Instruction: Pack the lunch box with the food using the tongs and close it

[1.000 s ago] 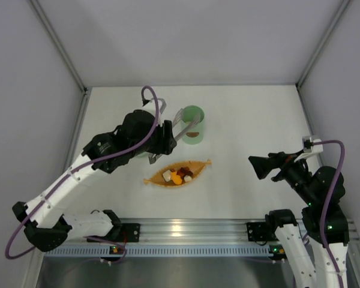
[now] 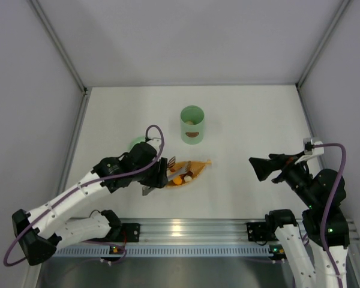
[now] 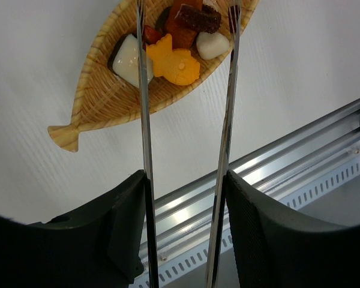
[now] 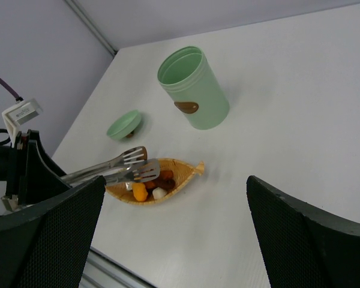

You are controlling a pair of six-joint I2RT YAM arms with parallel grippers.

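Note:
My left gripper point(image 2: 179, 165) stands open low over the fish-shaped woven basket point(image 2: 201, 166); its fork-like fingers point(image 3: 229, 96) spread across the food in the left wrist view. In the basket are an orange flower-shaped piece point(image 3: 177, 65), a white piece with a dark edge point(image 3: 128, 60), a small white round piece point(image 3: 212, 45) and a dark brown piece point(image 3: 198, 19). Nothing is held. Behind the basket a tall green container point(image 4: 198, 96) stands upright with its top open. A shallow green lid or bowl point(image 4: 125, 125) lies to its left. My right gripper point(image 2: 261, 165) is open and empty.
The right half of the white table point(image 2: 246, 120) is bare. A metal rail point(image 2: 192, 225) runs along the front edge, and walls close off the back and sides. A small brown oval shows on the outside of the green container.
My left gripper has come down and toward the front, from near the green container to over the basket. The right arm looks unmoved.

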